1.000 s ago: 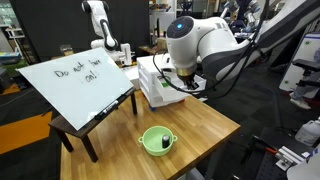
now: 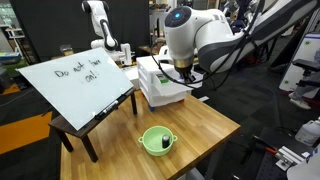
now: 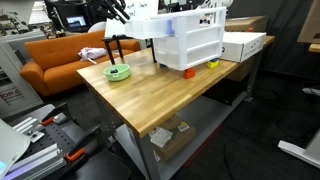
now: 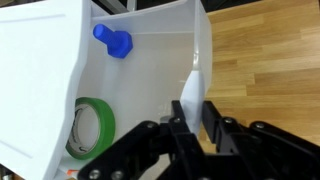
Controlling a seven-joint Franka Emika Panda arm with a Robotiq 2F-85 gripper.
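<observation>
A white translucent drawer [image 4: 150, 68] stands pulled out, and its inside shows in the wrist view. A blue bolt-like piece [image 4: 120, 43] and a roll of green tape [image 4: 93, 128] lie in it. My gripper is shut on the drawer's front edge, around a whitish part of it; the exact grip is partly hidden by the fingers. In exterior view 1 the gripper [image 2: 188, 78] is at the right side of the white drawer unit [image 2: 158, 98], with green showing inside the drawer.
A green bowl [image 2: 158, 140] with a dark item stands near the table's front. To the left is a tilted white board [image 2: 78, 85] with writing. Red and yellow objects [image 3: 189, 73] lie beside the drawer unit. Bare wood [image 3: 150, 95] lies in front of it.
The arm and gripper have shifted slightly, and more of the drawer's inside, with green in it, shows in exterior view 1. The bowl and board have stayed put.
</observation>
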